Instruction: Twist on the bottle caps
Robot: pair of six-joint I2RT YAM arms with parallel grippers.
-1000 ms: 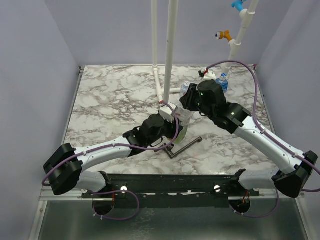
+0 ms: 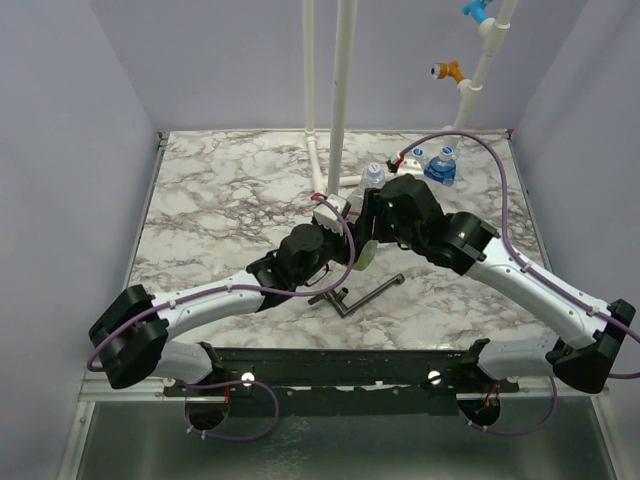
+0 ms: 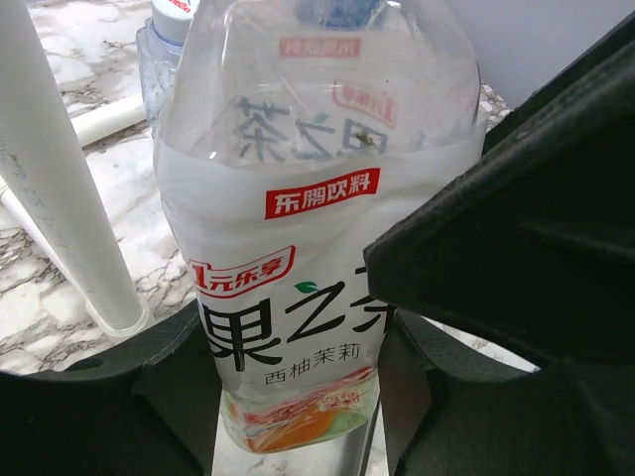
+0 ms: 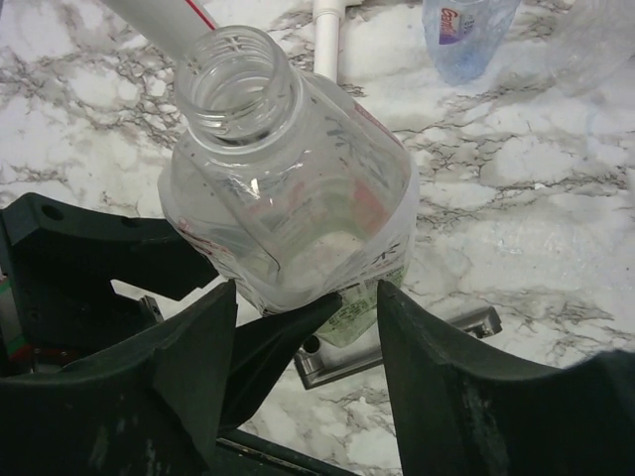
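A clear labelled tea bottle (image 3: 327, 228) fills the left wrist view, gripped low by my left gripper. From the right wrist view its threaded mouth (image 4: 233, 84) is uncapped. My right gripper stands part open close to the bottle's body, its fingers at the bottom of that view; a large black finger also overlaps the bottle's right side in the left wrist view. In the top view both grippers meet around the bottle at the middle.
Smaller water bottles (image 2: 440, 168) stand at the back right. White pipes (image 2: 337, 90) rise behind the grippers. A metal angled fitting (image 2: 372, 294) lies in front. The marble table is clear at left.
The right gripper has shifted slightly down and left in the top view, uncovering more of the bottles behind it. The left arm has barely moved.
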